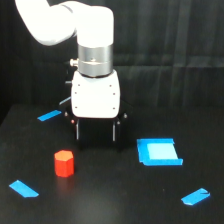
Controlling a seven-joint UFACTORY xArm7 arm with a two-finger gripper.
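Note:
My gripper (96, 132) hangs above the dark table with its fingers pointing down. Its two dark fingers stand well apart, and nothing shows between them, though they are hard to make out against the black surface. A small red block (64, 163) with a hexagonal outline lies on the table, in front of the gripper and to its left in the view. To the right, a pale square (161, 151) bordered by blue tape (144, 159) is marked on the table, with nothing on it.
Strips of blue tape lie at the front left (23, 188), front right (195, 197) and back left (49, 115). A dark curtain (165, 60) hangs behind. The table's front middle is clear.

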